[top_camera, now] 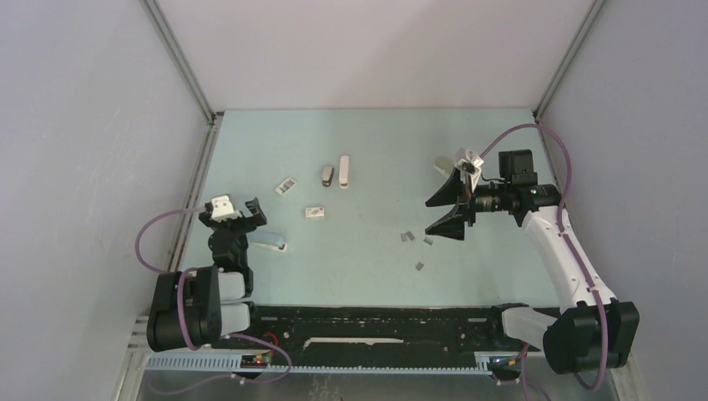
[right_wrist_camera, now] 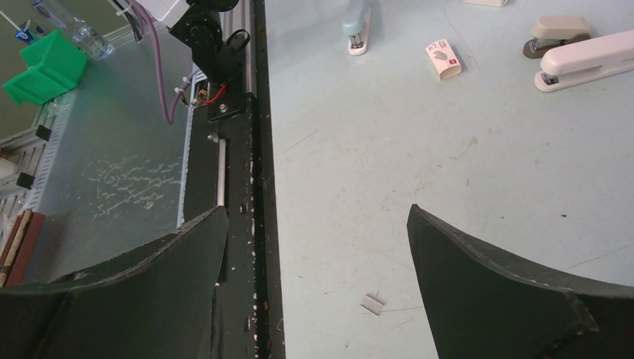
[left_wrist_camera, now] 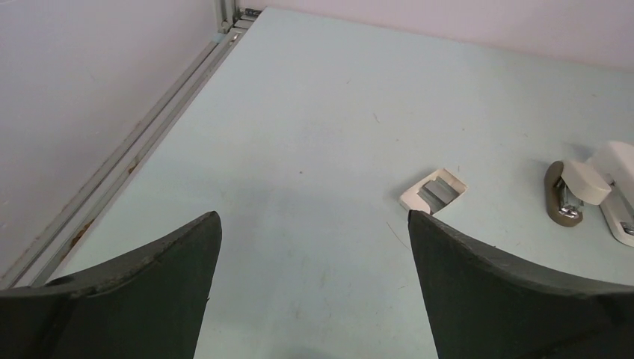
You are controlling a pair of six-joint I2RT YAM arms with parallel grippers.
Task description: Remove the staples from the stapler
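Three staplers show on the table. A blue one (top_camera: 269,239) lies at the left, partly behind my left arm in the top view. Near the middle, a small beige-and-brown stapler (top_camera: 327,175) lies beside a long white stapler (top_camera: 344,171). My left gripper (top_camera: 235,209) is open over the left side of the table, with only bare surface between its fingers. On the right side, my right gripper (top_camera: 442,207) also stands open and empty, pointing left toward the table's middle. Several grey staple strips (top_camera: 419,266) lie loose in front of and below it.
An open box with staple strips (top_camera: 285,185) and a white-and-red box (top_camera: 315,212) lie left of centre. A pale object (top_camera: 444,165) sits partly hidden behind the right gripper. The table's far strip is clear; side walls close both ends.
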